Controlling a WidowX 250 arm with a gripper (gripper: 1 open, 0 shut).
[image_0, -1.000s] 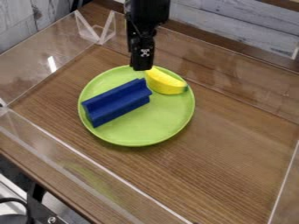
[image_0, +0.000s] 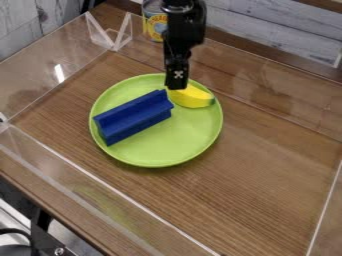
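Observation:
The black gripper (image_0: 177, 73) hangs from the top of the view, just above the back rim of a green plate (image_0: 181, 145). Whether its fingers are open or shut is hard to tell. A yellow piece (image_0: 194, 96), banana-like, lies on the plate at the back right, just below and right of the gripper. A long blue block (image_0: 132, 117) lies diagonally on the plate's left half.
A yellowish object (image_0: 154, 26) stands at the back behind the arm, partly hidden. The wooden table (image_0: 241, 200) is clear to the right and front. Clear plastic edging runs along the left side.
The gripper has moved slightly down and to the right, closer to the yellow piece. The plate and the things on it look unchanged.

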